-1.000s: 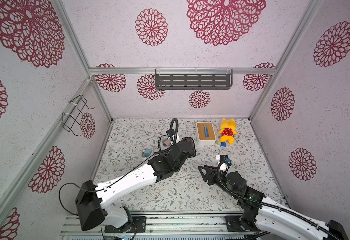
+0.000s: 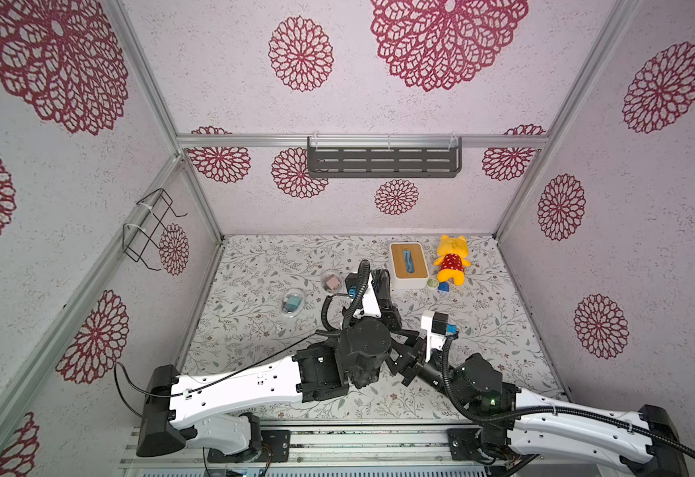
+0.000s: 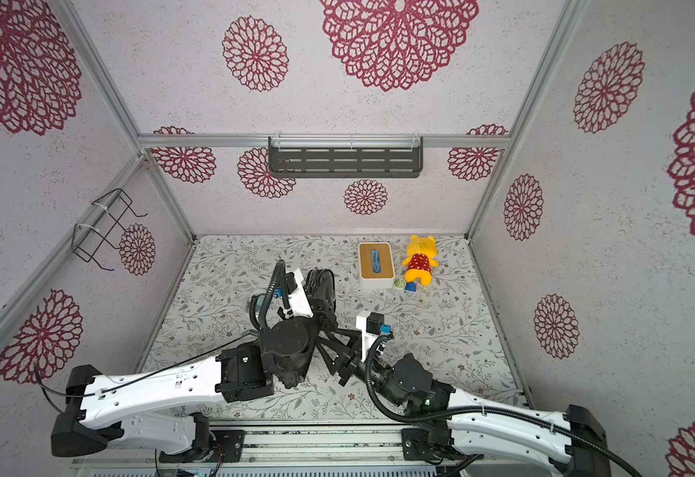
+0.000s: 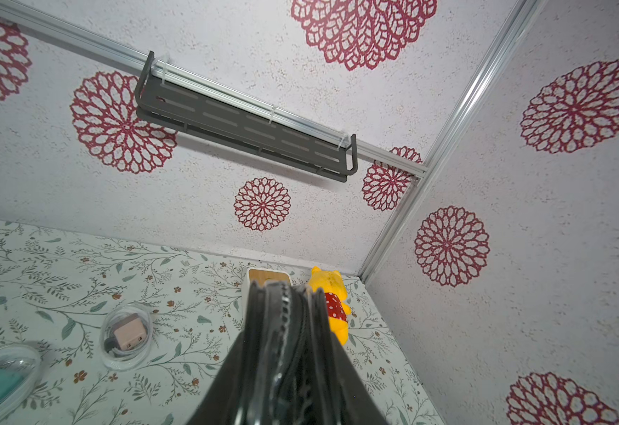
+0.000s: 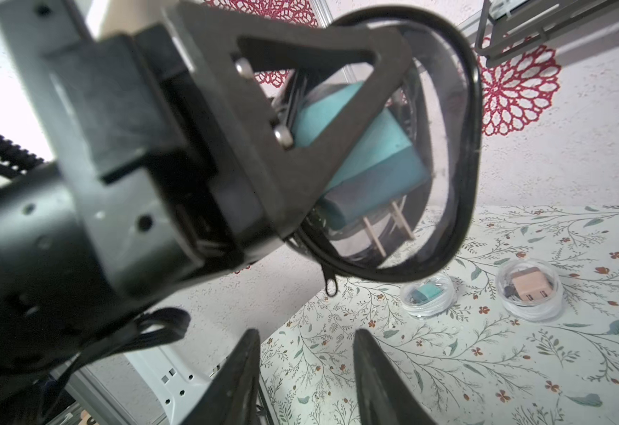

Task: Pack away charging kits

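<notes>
My left gripper is shut on a clear round pouch [image 5: 445, 134] with a black zipped edge. A teal charger block [image 5: 366, 145] with prongs shows inside it, and a zipper pull [image 5: 331, 283] dangles from its lower edge. Below that pull, my right gripper stands open, its gap empty and its tips apart from the pouch. Two charging kits lie on the table: a teal block in a coiled clear cable [image 5: 428, 294], and a pink block in another coil [image 5: 532, 287]. From above, the left arm hides much of the pouch.
A white box [image 2: 409, 282] with a brown inside and a blue item stands at the back right. Beside it lie a yellow bear [image 2: 451, 259], a small round item [image 2: 432, 282] and a blue piece [image 2: 443, 287]. The table's right front is clear.
My left arm has swung nearer to the front, carrying the pouch towards my right gripper. The right gripper has moved slightly left and down, and the two now overlap from above.
</notes>
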